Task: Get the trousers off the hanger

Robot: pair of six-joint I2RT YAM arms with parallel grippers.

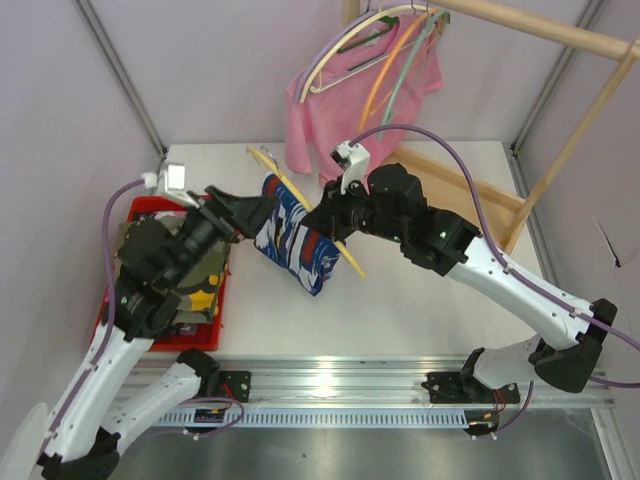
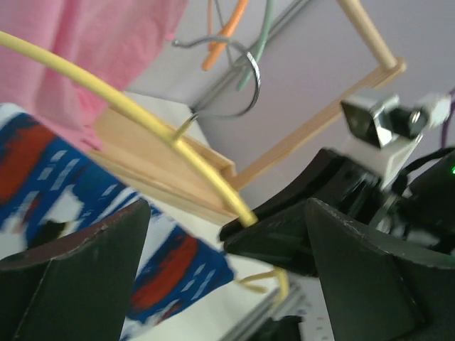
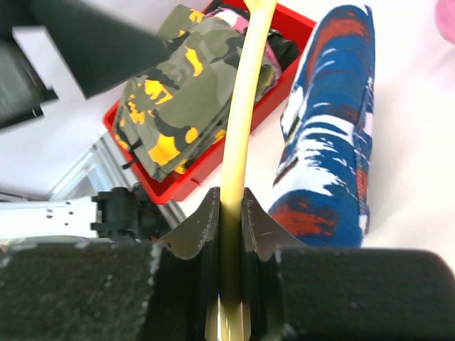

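Observation:
The yellow hanger (image 1: 350, 258) is held at a slant in mid-air by my right gripper (image 1: 322, 222), whose fingers are shut on its thin bar in the right wrist view. Blue, white and red patterned trousers (image 1: 292, 240) hang from the hanger, folded; in the right wrist view these trousers (image 3: 323, 149) are beside the bar, apart from the right fingers. My left gripper (image 1: 262, 212) is to the left of the trousers, blurred by motion. In the left wrist view its fingers (image 2: 78, 277) stand wide apart, with the hanger (image 2: 128, 106) crossing beyond them and nothing visibly gripped.
A red bin (image 1: 222, 300) with folded camouflage clothes (image 1: 205, 290) stands at the left, under the left arm. Behind, a wooden rack (image 1: 560, 30) carries a pink garment (image 1: 350, 100) and several coloured hangers. The white table is clear at front centre.

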